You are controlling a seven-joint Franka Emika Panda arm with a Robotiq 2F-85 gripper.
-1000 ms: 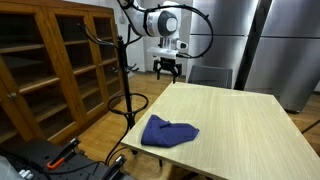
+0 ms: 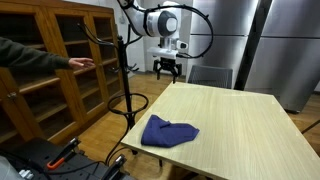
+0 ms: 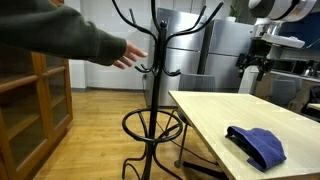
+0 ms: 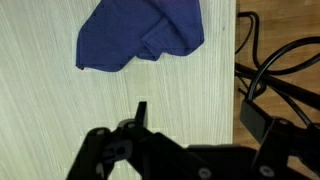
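A dark blue cloth lies crumpled on the pale wooden table, near its front left corner. In the wrist view part of the cloth shows at the top, beyond the fingertips and cut off by the frame edge. My gripper is open, its black fingers wide apart with only bare tabletop between them. From outside, the gripper hangs over the table's far left part, well above the surface and apart from the cloth.
A black coat stand rises beside the table's left edge; its rings show near my right finger. A person's outstretched hand reaches in from the left. A grey chair stands behind the table. The table's right half is clear.
A person's arm has come into view from the left, hand toward the coat stand. My arm and the cloth look unmoved.
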